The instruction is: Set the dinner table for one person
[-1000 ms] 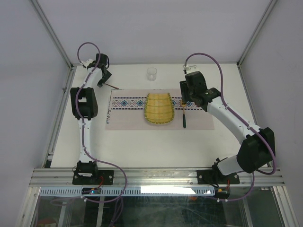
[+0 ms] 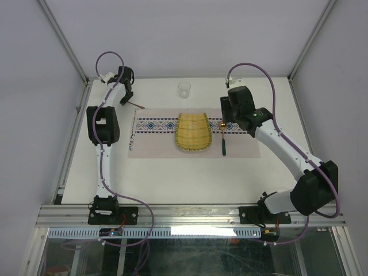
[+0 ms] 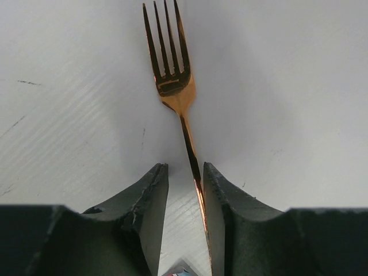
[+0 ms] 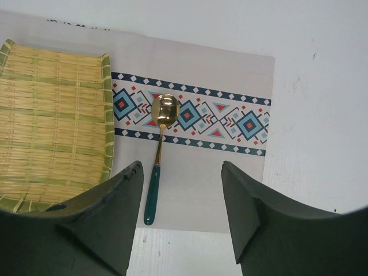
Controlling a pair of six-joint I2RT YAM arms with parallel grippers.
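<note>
A copper-gold fork (image 3: pixel 177 92) lies on the white table at the back left, left of the placemat. My left gripper is low over its handle, the fingertips close together on either side of it; whether they grip it is unclear. On the patterned placemat (image 2: pixel 153 144) lies a woven yellow tray (image 2: pixel 193 132), with a gold spoon with a green handle (image 4: pixel 165 109) to its right. My right gripper hangs open above the spoon side of the placemat, nothing between its fingers.
A clear glass (image 2: pixel 184 88) stands behind the placemat. The front of the table (image 2: pixel 172 181) and its right edge area are clear.
The right arm has shifted slightly to the right. My left arm has barely moved, edging very slightly over the fork.
</note>
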